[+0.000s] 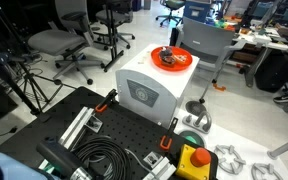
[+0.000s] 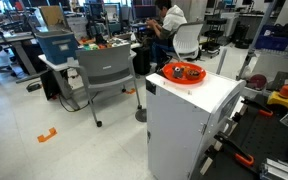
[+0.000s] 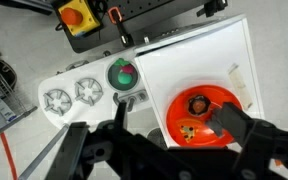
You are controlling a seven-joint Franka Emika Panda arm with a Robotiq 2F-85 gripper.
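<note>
In the wrist view my gripper stands open, its dark fingers spread wide at the bottom, with nothing held between them. An orange-red plate (image 3: 174, 108) lies on a white cabinet top (image 3: 182, 66), partly covered by the gripper in that view. On the plate are a dark round object (image 3: 198, 104) and a yellowish-orange piece (image 3: 189, 130), along with another dark item. A green bowl (image 3: 115, 68) beside the cabinet contains something red. Exterior view 2 shows the plate (image 2: 171, 76) from the side; the gripper cannot be made out there.
Metal burner rings (image 3: 59, 101) lie left of the bowl in the wrist view. A red button on a yellow box (image 1: 195, 162) stands near a dark base with coiled cable (image 1: 102, 158). A grey chair (image 2: 106, 68) stands behind the cabinet, and a person (image 2: 170, 25) sits farther back.
</note>
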